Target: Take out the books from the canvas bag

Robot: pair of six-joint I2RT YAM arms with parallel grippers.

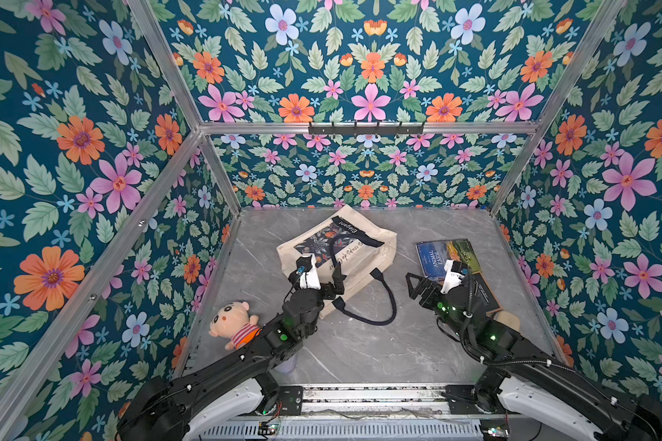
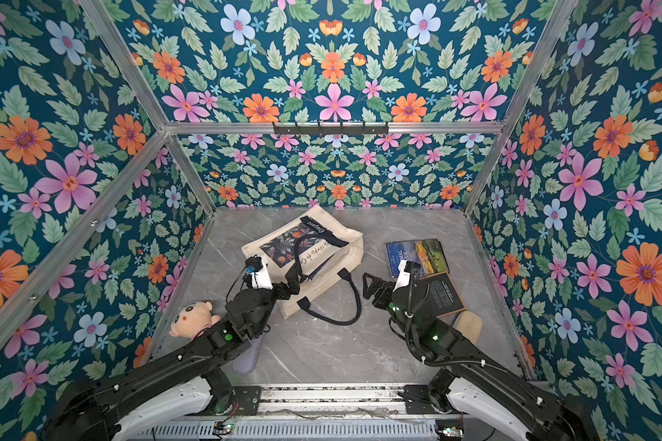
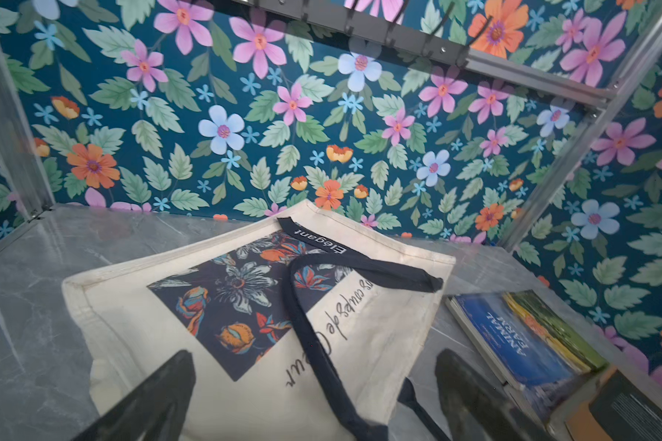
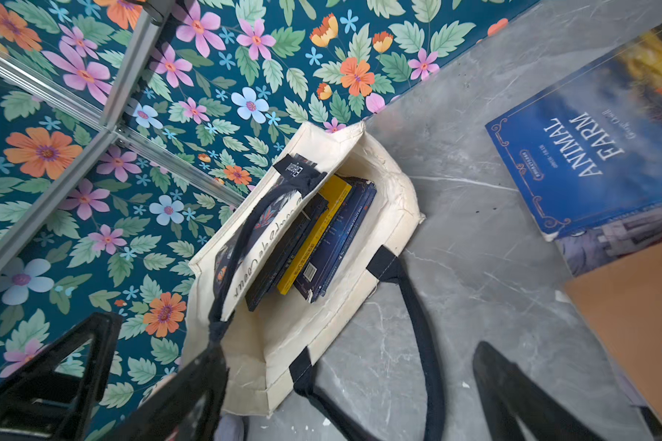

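Note:
A cream canvas bag [image 1: 371,275] with dark handles lies on the grey table, its printed side up. Its mouth faces the right arm. In the right wrist view several books [image 4: 312,242] sit inside the bag [image 4: 390,172], one of them with a yellow spine. On the table to the right lies the blue Animal Farm book [image 4: 588,154], over other books. My left gripper [image 1: 320,283], open and empty, is by the bag's near left side. Open as well, my right gripper [image 1: 417,286] hovers between the bag and the Animal Farm book, nothing in it.
A plush doll [image 1: 235,322] lies at the left of the table. A dark-covered book [image 2: 442,295] rests by the Animal Farm book, with a tan rounded object [image 2: 467,326] nearer the front. The table's front middle is clear.

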